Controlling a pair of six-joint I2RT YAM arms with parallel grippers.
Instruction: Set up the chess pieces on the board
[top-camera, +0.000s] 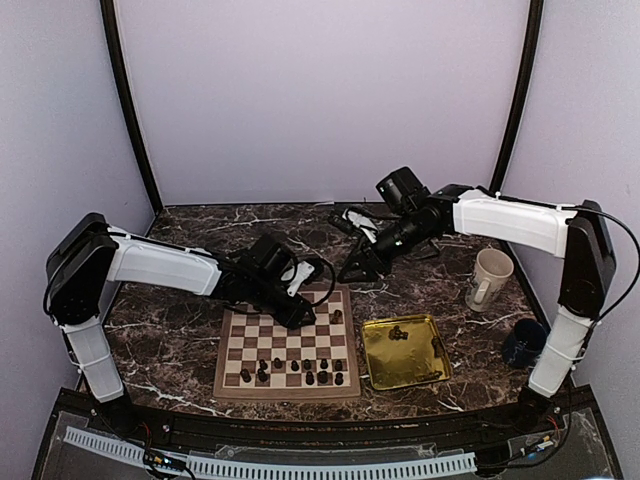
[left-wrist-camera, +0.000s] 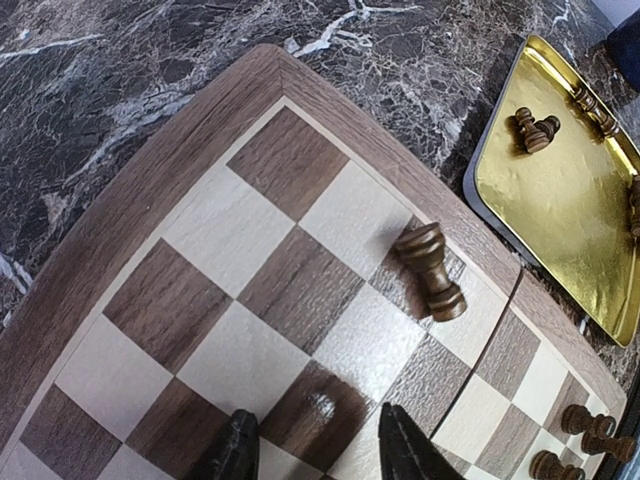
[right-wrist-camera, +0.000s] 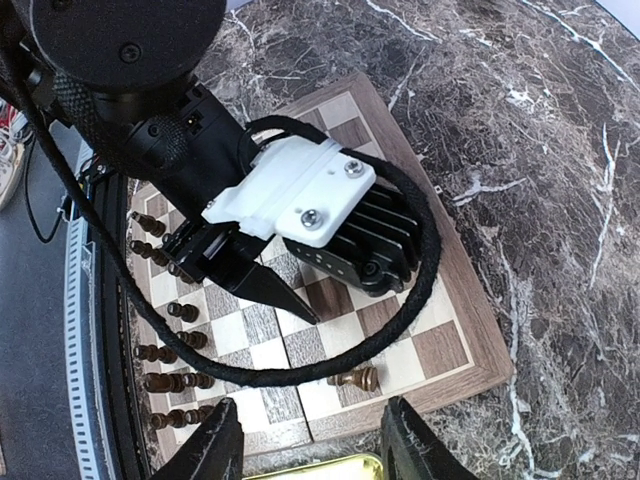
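The chess board (top-camera: 290, 340) lies at the front of the table, with several dark pieces along its near side. A lone brown piece (left-wrist-camera: 432, 270) is at the board's right edge, near the far corner; it looks tilted or on its side, and whether it rests flat I cannot tell. Over the far right part of the board, my left gripper (top-camera: 300, 318) is open and empty, apart from that piece. My right gripper is open too, empty, held past the board's far right corner in the top view. The left gripper's body hides some squares.
Right of the board sits a gold tray (top-camera: 405, 378) holding several more pieces. A white mug (top-camera: 489, 280) and a dark blue cup (top-camera: 524, 343) stand farther right. Both grippers are close together; the left arm fills much of the right wrist view.
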